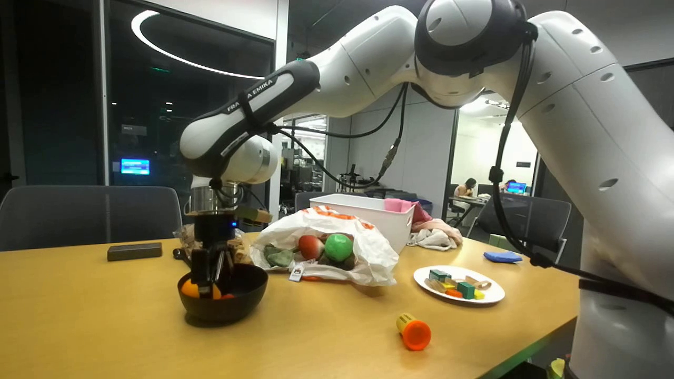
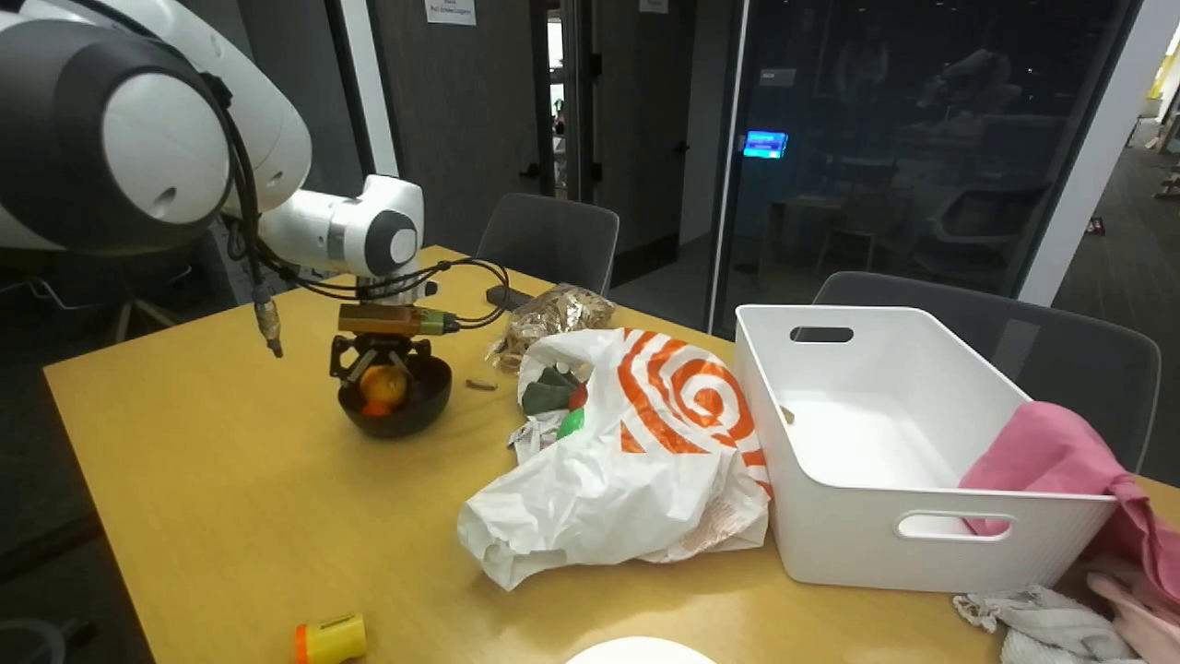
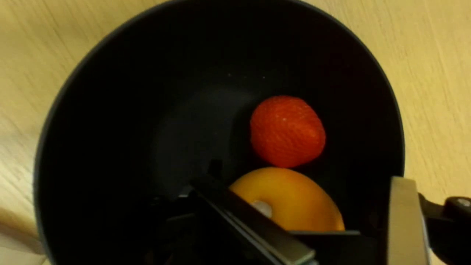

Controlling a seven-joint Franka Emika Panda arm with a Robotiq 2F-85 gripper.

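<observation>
A black bowl (image 1: 230, 303) stands on the table with an orange fruit (image 3: 293, 201) and a red strawberry-like fruit (image 3: 287, 131) inside. They touch or nearly touch in the wrist view. My gripper (image 1: 208, 289) points down into the bowl, its fingers apart. One dark finger (image 3: 260, 229) crosses over the left part of the orange fruit in the wrist view; the other, pale-padded finger (image 3: 402, 221) is near the bowl's right rim. In exterior view 2 the orange fruit shows beneath the gripper. Whether the fingers touch it, I cannot tell.
Right of the bowl lies a white plastic bag (image 1: 373, 252) with toy fruit, then a white bin (image 2: 940, 542). A white plate (image 1: 423, 282) of blocks and a yellow-orange bottle (image 1: 415, 331) stand nearer the arm's base. The table's left side is mostly clear.
</observation>
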